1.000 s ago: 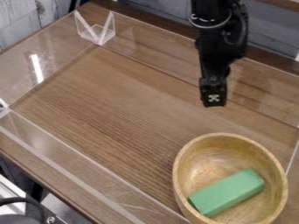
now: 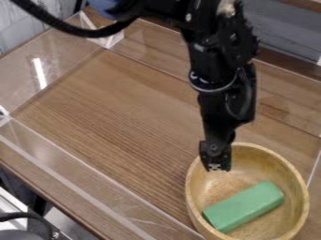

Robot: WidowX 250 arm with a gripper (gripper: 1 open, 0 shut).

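The black robot gripper (image 2: 216, 161) hangs over the far rim of a beige oval bowl (image 2: 204, 206) at the lower right, its fingers pointing down with nothing visible between them. Inside the bowl a green rectangular block (image 2: 245, 205) lies at a slant, below and to the right of the fingertips.
The wooden table (image 2: 100, 122) is mostly clear left of the arm, with clear plastic edging along its near left. The black arm reaches in from the top, hiding part of the back. A grey panel borders the top right.
The gripper has moved down and toward the viewer, from the middle of the table to the bowl. The bowl and green block have not moved.
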